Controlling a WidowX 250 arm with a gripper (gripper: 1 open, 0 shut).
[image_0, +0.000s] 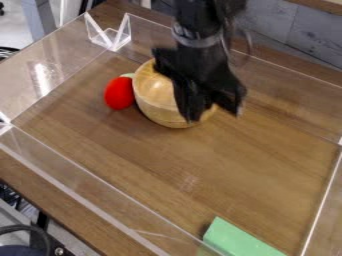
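Observation:
The black gripper (194, 100) hangs over a yellow wooden bowl (162, 104) in the upper middle of the camera view, hiding part of it. It is blurred, and its fingers are part open, holding nothing. A red object (119, 93) lies just left of the bowl.
A green block (238, 240) lies at the bottom right. The wooden tray floor (187, 180) is clear in front of the bowl. Transparent walls edge it, with a white wire-like piece (110, 32) at the upper left.

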